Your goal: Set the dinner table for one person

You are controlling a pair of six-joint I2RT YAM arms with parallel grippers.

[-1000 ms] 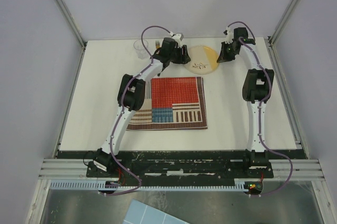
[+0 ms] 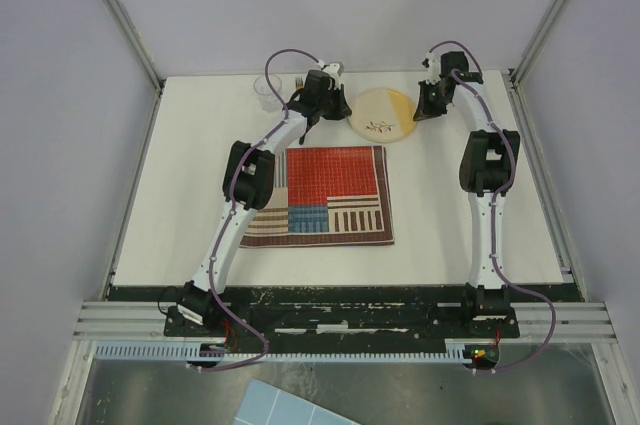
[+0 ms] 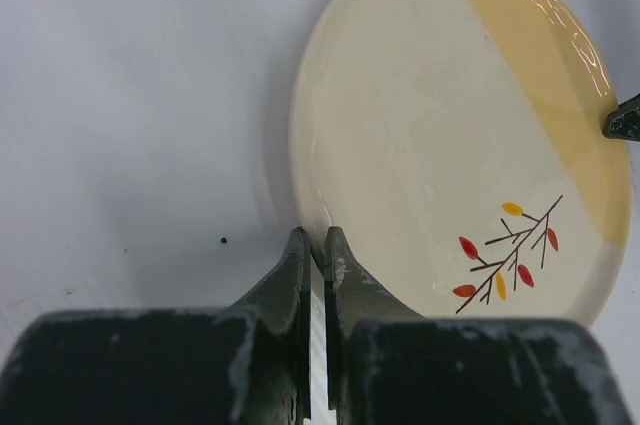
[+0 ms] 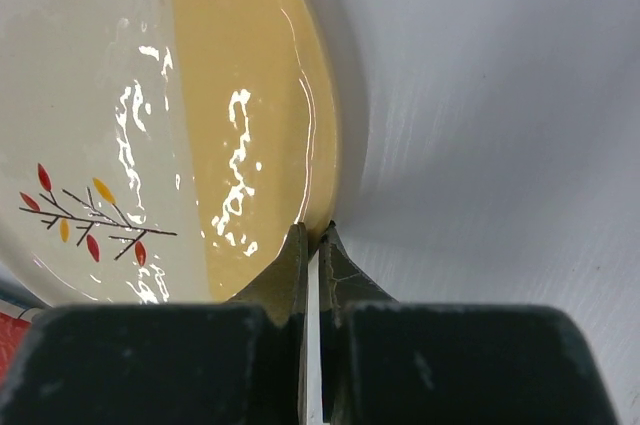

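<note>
A cream plate with a yellow band and a leaf sprig (image 2: 380, 115) lies near the back of the table, with a gripper at each side. My left gripper (image 2: 348, 113) is shut on its left rim; in the left wrist view the edge of the plate (image 3: 430, 135) runs between the fingertips. On the opposite side, my right gripper (image 2: 421, 116) is shut, with the thin yellow rim of the plate (image 4: 255, 125) pinched at its tips. A red patterned placemat (image 2: 335, 173) lies flat in front of the plate.
A clear glass (image 2: 267, 93) stands at the back left. Close by it, a fork (image 2: 299, 83) is partly hidden by the left arm. Bare white table (image 2: 450, 225) extends right of the placemat, and the left side is also clear.
One second ago the left gripper's fingers were open at the plate's left edge; they have closed on the rim. The right arm has hardly moved.
</note>
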